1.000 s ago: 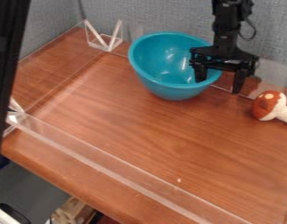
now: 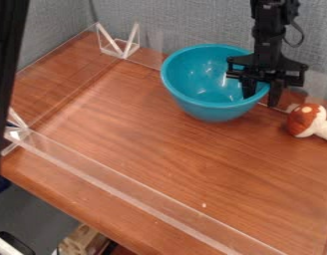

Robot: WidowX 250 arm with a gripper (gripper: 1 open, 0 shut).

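A turquoise bowl (image 2: 194, 85) stands at the back of the wooden table, near the grey back wall. The black gripper (image 2: 262, 86) is at the bowl's right rim, its lower part overlapping that rim and reaching down into the bowl's right side. Whether its fingers are open or closed on the rim is too small and dark to tell. A toy mushroom (image 2: 307, 121) with a red, white-spotted cap and white stem lies on its side to the right of the bowl.
Clear plastic barriers edge the table (image 2: 166, 159), with white brackets (image 2: 119, 40) at the back left. The table's middle and front are clear. A dark upright shape fills the left edge of the view.
Over the last second the bowl has moved to the right, toward the mushroom, along with the gripper. The mushroom has not visibly moved.
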